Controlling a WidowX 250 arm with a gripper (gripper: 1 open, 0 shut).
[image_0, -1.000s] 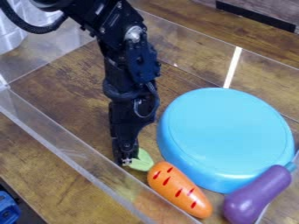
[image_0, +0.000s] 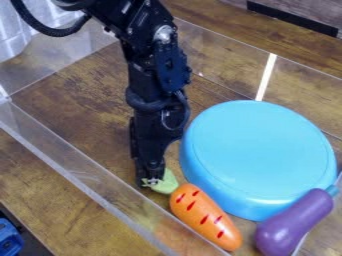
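A black robot arm reaches down from the top centre to the gripper (image_0: 150, 170), which is low at the pale green top (image_0: 166, 186) of an orange carrot (image_0: 206, 216) with red marks. Its fingertips are dark and partly hidden, so whether they are open or shut on the green top is unclear. The carrot lies at the lower right, beside a round blue lid-like object (image_0: 259, 150). A purple eggplant (image_0: 286, 230) lies to the right of the carrot.
A clear plastic wall (image_0: 80, 175) runs diagonally along the lower left, close to the gripper. A blue object (image_0: 7, 240) sits in the bottom left corner. The wooden surface (image_0: 74, 100) is bare at the left and behind.
The gripper has shifted very slightly. The carrot, blue round object and eggplant look unmoved.
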